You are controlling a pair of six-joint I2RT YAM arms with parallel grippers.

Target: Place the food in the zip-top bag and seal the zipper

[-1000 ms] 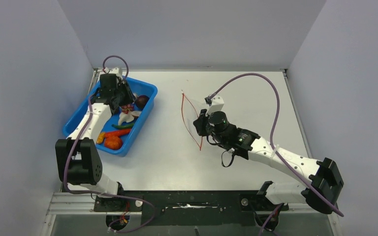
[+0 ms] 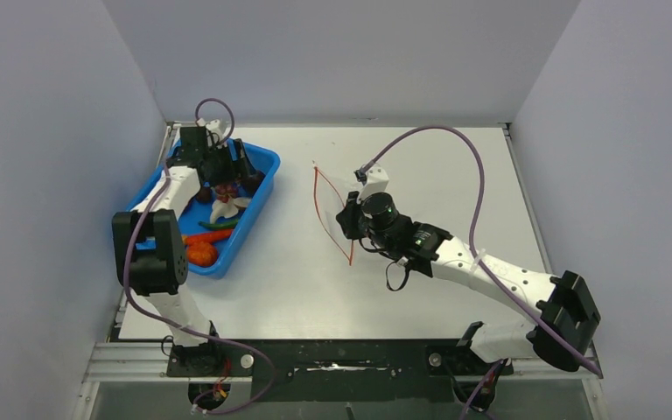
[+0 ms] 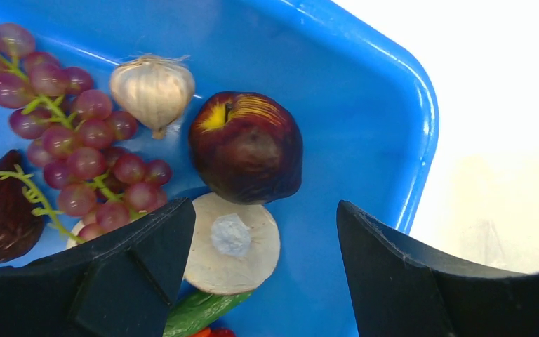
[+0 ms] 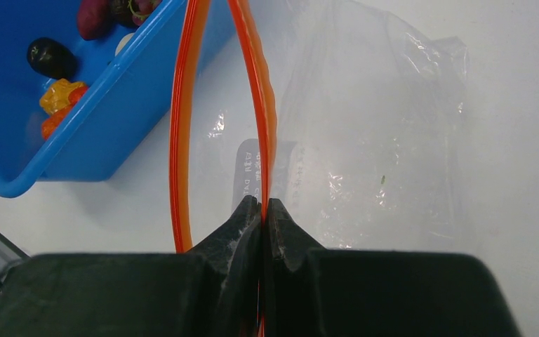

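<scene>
A blue bin (image 2: 262, 210) of play food fills the left of the table. My left gripper stands open over it, empty, above a dark red apple (image 3: 245, 147), garlic (image 3: 151, 91), grapes (image 3: 84, 154) and a pale round slice (image 3: 245, 260). My right gripper is shut on the orange-edged rim of the clear zip top bag (image 4: 365, 140), whose mouth gapes, with no food visible inside.
The white table (image 2: 429, 166) is clear behind and right of the bag. Grey walls enclose the sides and back.
My left gripper has moved right within the bin area, toward the apple's corner. My right gripper and the bag have shifted slightly left.
</scene>
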